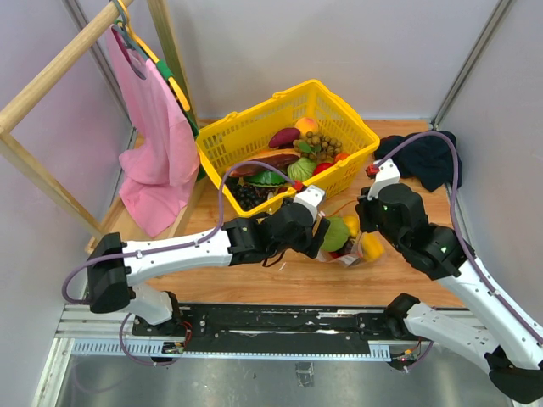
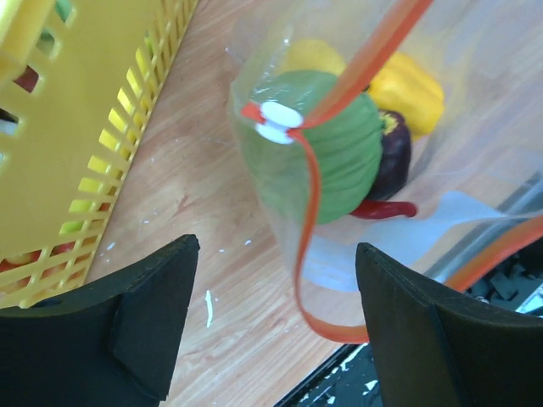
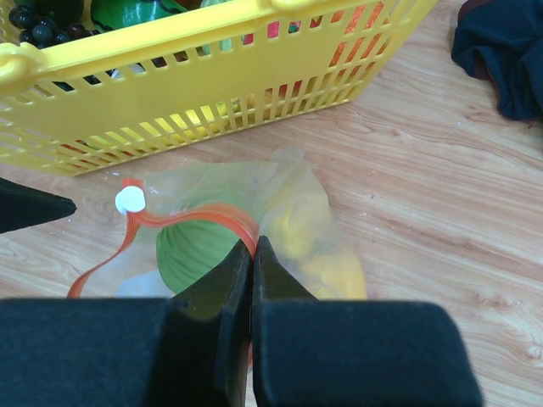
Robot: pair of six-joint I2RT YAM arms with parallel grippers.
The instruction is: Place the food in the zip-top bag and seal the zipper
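The clear zip top bag [image 2: 195, 0] lies open-mouthed on the table, its orange zipper strip [image 2: 310, 203] curving round the mouth and a white slider [image 2: 278, 122] at one end. Inside show a green cabbage-like piece [image 2: 331, 161], yellow food [image 2: 407, 93], a dark purple piece [image 2: 392, 157] and a red one [image 2: 386, 209]. My right gripper is shut on the orange edge of the bag. In the left wrist view my left gripper stands part open just outside the mouth; the near stretch of zipper strip passes by its right finger, and nothing is gripped.
A yellow basket [image 1: 348, 114] full of produce stands right behind the bag. Dark cloth [image 1: 416, 161] lies at the back right, and a pink bib [image 1: 157, 136] hangs from a wooden rack at the left. Bare table is free to the front left.
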